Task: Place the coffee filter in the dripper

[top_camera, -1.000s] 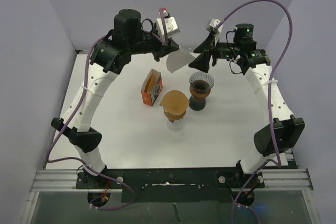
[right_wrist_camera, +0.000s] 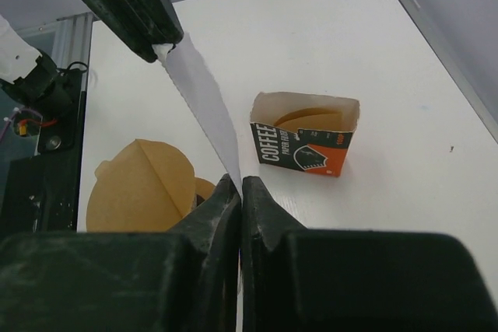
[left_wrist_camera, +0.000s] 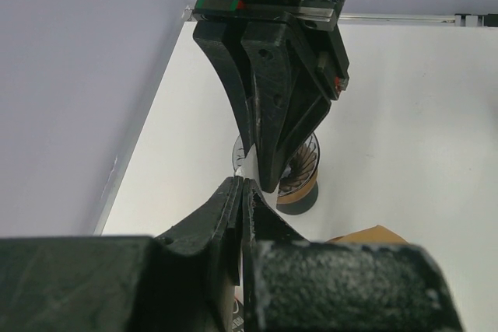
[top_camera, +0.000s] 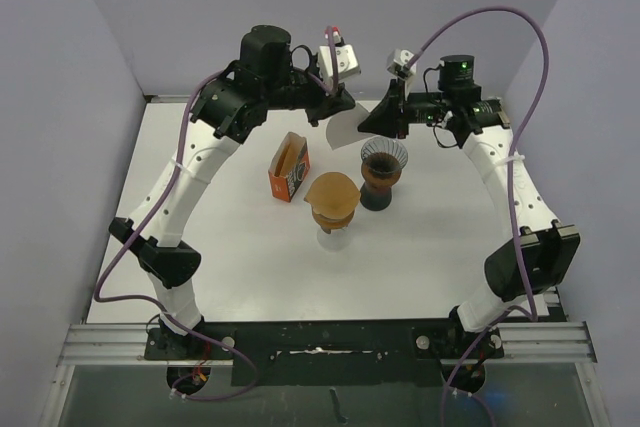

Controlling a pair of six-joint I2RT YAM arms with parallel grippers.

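Observation:
A thin white coffee filter [top_camera: 347, 125] hangs above the table, spanning the gap between my two grippers. My left gripper [top_camera: 332, 112] is shut on its left edge. On the opposite edge, my right gripper [top_camera: 384, 129] is also shut, and the right wrist view shows the white filter [right_wrist_camera: 206, 99] running in between its fingertips. In the left wrist view, both grippers meet the filter [left_wrist_camera: 250, 167] from opposite sides. A copper-coloured dripper [top_camera: 380, 169] with a wire-like rim stands below the right gripper. Nearer the front, a second holder carries a brown paper filter [top_camera: 333, 193].
An orange and black coffee filter box [right_wrist_camera: 303, 141], open and holding brown filters, stands behind and left of the brown filter. The white table [top_camera: 230, 267] is bare at the front left and on the right.
The left gripper has shifted right with the filter. My right gripper, open beside the filter a second ago, has come left and shut on its edge.

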